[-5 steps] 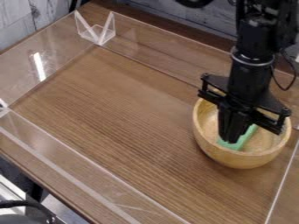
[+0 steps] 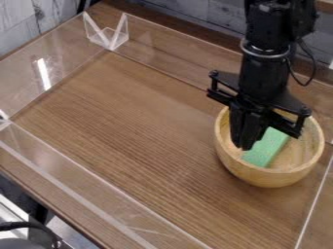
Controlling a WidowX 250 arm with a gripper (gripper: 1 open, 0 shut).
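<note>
A black robot gripper (image 2: pixel 244 129) hangs over the left part of a round wooden bowl (image 2: pixel 271 176) at the right of the camera view, its fingertips low at the bowl's rim or inside it. The fingers look shut, with nothing seen between them. A green block (image 2: pixel 268 148) lies in the bowl, partly hidden behind the gripper.
The wooden table (image 2: pixel 117 136) is largely clear to the left and front. A clear plastic piece (image 2: pixel 107 33) stands at the back left. Walls or raised edges border the table at the back and left.
The gripper and arm have moved slightly left over the bowl, showing more of the green block. The bowl looks about in the same place.
</note>
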